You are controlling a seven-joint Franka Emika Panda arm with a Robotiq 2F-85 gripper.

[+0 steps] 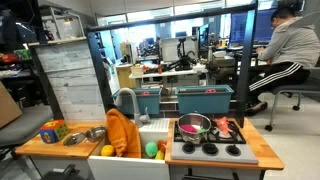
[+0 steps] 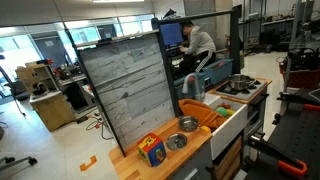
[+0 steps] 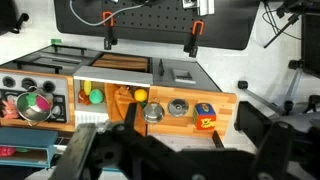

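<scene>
My gripper stands open in the wrist view, its dark fingers wide apart high above the counter. No object shows between them. Below lie a metal bowl (image 3: 153, 112) and a second one (image 3: 178, 107), with a red, blue and yellow box (image 3: 204, 116) beside them on the wooden top. An orange cloth (image 1: 121, 133) drapes at the sink's edge. Several toy foods, including a green one (image 1: 151, 149), are in the white sink (image 1: 140, 170). On the stove, a metal pot (image 1: 193, 127) has something pink inside.
Behind the counter stand blue bins (image 1: 204, 99) and a grey faucet. A white plank panel (image 1: 75, 80) and black frame posts rise along the back edge. A person (image 1: 290, 50) sits in the background. Bare wood shows around the stove.
</scene>
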